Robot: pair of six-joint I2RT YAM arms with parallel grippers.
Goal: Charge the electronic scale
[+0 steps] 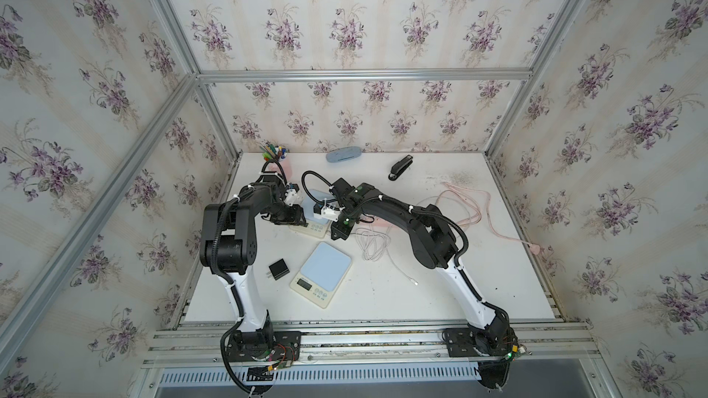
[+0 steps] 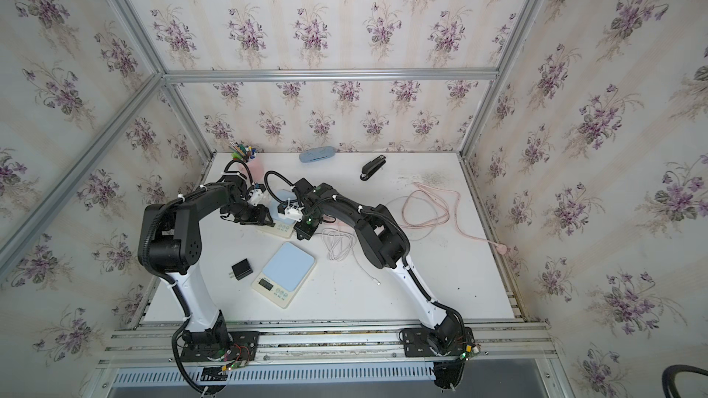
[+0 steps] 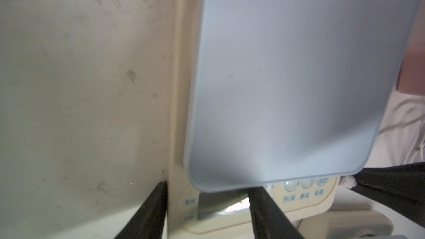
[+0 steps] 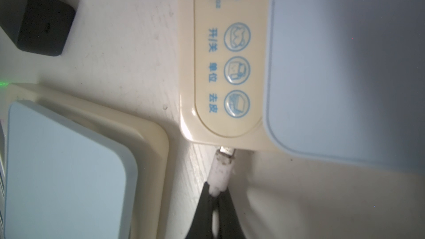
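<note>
The far cream scale with a blue-grey plate [image 1: 317, 228] lies between my two grippers. In the left wrist view, my left gripper has its fingers apart at the scale's display end; one finger [image 3: 152, 212] is by the left edge, the other overlaps the display. My right gripper is shut on the white cable plug [image 4: 221, 173]. The plug's metal tip meets the scale's side [image 4: 208, 138] near the buttons; some metal shows, and how deep it sits is unclear. A second, similar scale [image 1: 324, 269] lies nearer the front.
A black charger block [image 1: 278, 269] lies front left. White cable coils [image 1: 374, 244] spread right of the scales. At the back are a pink pen holder [image 1: 284, 168], a blue-grey case [image 1: 343, 154] and a black stapler [image 1: 400, 167]. The table's front right is clear.
</note>
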